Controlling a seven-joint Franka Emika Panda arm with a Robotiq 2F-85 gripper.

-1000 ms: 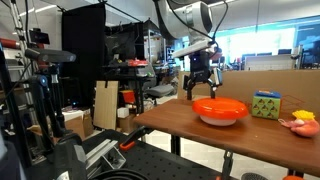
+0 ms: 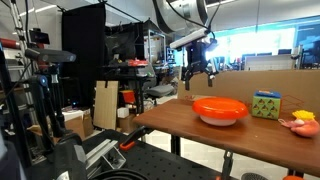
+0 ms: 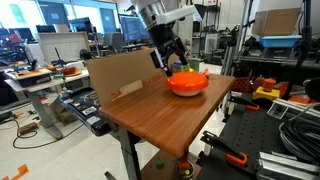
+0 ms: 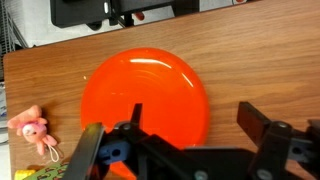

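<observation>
A round orange dish (image 2: 220, 107) rests on top of a white bowl (image 2: 223, 121) on the wooden table. In the wrist view the smooth orange surface (image 4: 145, 85) sits slightly left of the middle, its lower part hidden by my fingers. My gripper (image 2: 198, 82) hangs above the table, over the far-left side of the dish and apart from it. Its dark fingers (image 4: 263, 125) stand wide apart in the wrist view, with nothing held between them. The second exterior view shows the gripper (image 3: 172, 66) just above and beside the orange dish (image 3: 188, 80).
A green, yellow and blue block (image 2: 266, 104) stands behind the dish to the right. Near it lies a pink plush toy (image 4: 33, 128). Bare wooden tabletop (image 3: 150, 115) is free on the side away from these toys.
My gripper has risen a little above the table over the last second. The orange dish, the bowl and the toys have stayed in place.
</observation>
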